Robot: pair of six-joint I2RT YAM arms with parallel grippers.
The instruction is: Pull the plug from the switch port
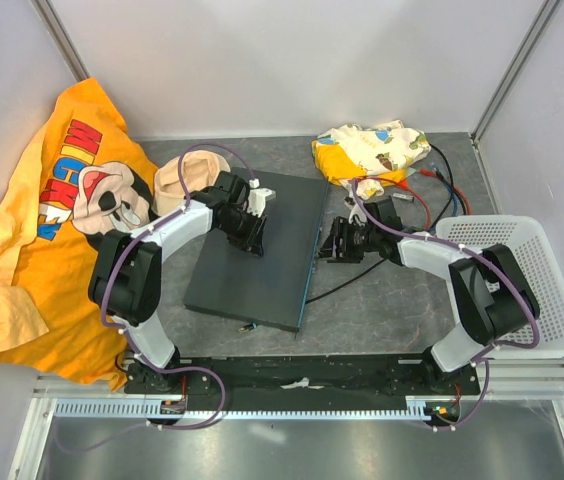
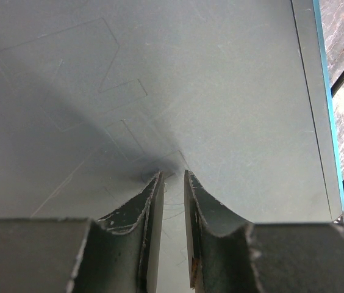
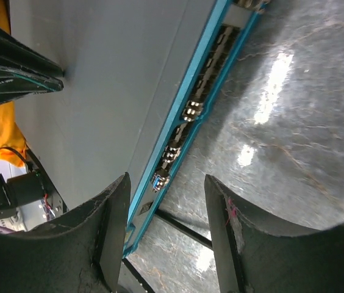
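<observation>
The grey switch [image 1: 247,285] lies flat, its blue-edged port side facing right. That row of ports [image 3: 181,131] runs diagonally through the right wrist view, with a black cable [image 3: 187,229] near its lower end; whether it ends in a plug there is unclear. My left gripper hovers over the switch's top, its fingers slightly apart and nothing visible between them. My right gripper is open just right of the switch, its fingers either side of the lower ports in that view, nothing visibly held.
A white basket [image 1: 557,290] stands at right, cloths [image 1: 372,150] and red and blue cables behind. An orange Mickey towel [image 1: 52,250] covers the left side. Bare floor [image 1: 362,320] lies right of the switch's front.
</observation>
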